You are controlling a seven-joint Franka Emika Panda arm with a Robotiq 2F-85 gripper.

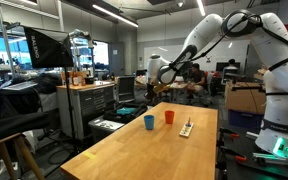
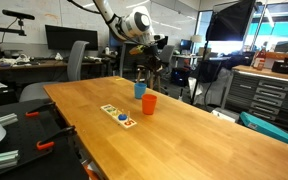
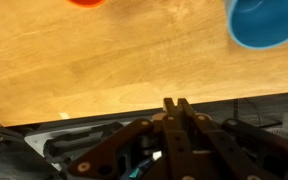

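In the wrist view my gripper appears at the bottom, its dark fingertips close together. It is shut, and nothing can be made out between the tips. The tips overlap the table edge in this view. A blue cup (image 3: 269, 22) is at the upper right of that view, clear of the fingers, and part of a red cup (image 3: 85, 2) shows at the top left. Exterior view 1 has the blue cup (image 1: 149, 122) and red cup (image 1: 169, 117) upright on the table, with the arm raised behind them.
A small light board (image 2: 118, 117) with a few pieces on it, one of them blue, lies on the wooden table (image 2: 204, 145). Much of the tabletop is bare. A dark cabinet (image 2: 254, 95) stands beyond it.
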